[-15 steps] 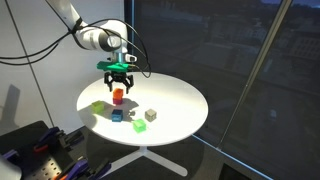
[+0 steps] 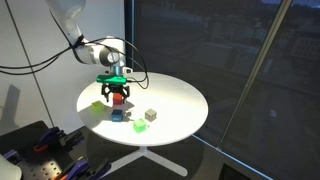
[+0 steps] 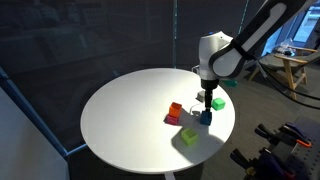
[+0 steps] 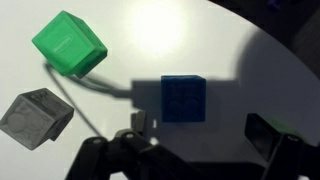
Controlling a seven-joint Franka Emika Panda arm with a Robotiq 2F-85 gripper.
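Observation:
A dark blue block (image 2: 117, 115) rests on the round white table, and the same blue block (image 4: 183, 100) lies between and just ahead of my fingertips in the wrist view. Above it hangs my gripper (image 3: 208, 101), pointing down, its fingers open with nothing between them. A bright green block (image 4: 70, 43) and a grey block (image 4: 37, 118) sit to the left in the wrist view. In exterior view 2, an orange-red block (image 3: 175, 109) touches a darker red block (image 3: 171, 120); a yellow-green block (image 3: 188, 135) stands nearer the front.
The white table (image 2: 180, 100) is largely bare on its far side and right. In exterior view 2, the green block (image 3: 218, 104) and grey block (image 3: 203, 96) stand close to the gripper. A wooden chair (image 3: 288, 68) is well away behind.
My gripper has come down toward the table and slightly nearer the camera in exterior view 1, now partly covering the red blocks there. The blocks have stayed in place.

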